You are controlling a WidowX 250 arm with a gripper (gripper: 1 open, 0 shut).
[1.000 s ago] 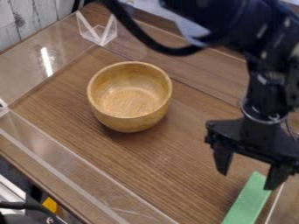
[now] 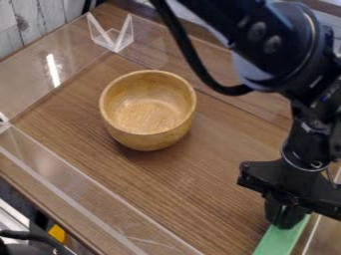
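My black gripper (image 2: 285, 213) is low at the right, its fingertips together at the upper end of a green strip-like object (image 2: 276, 242) that runs down off the bottom edge. Whether anything thin is between the fingers cannot be seen. A wooden bowl (image 2: 147, 107) sits left of centre on the wooden table (image 2: 173, 189).
A clear angular piece (image 2: 110, 32) stands at the upper left. Clear plastic edges run along the left and lower sides of the table. The middle of the table, between bowl and gripper, is clear.
The gripper has moved down and toward the green object, and its fingers have closed from a wide opening at that object's upper end. The bowl has not moved.
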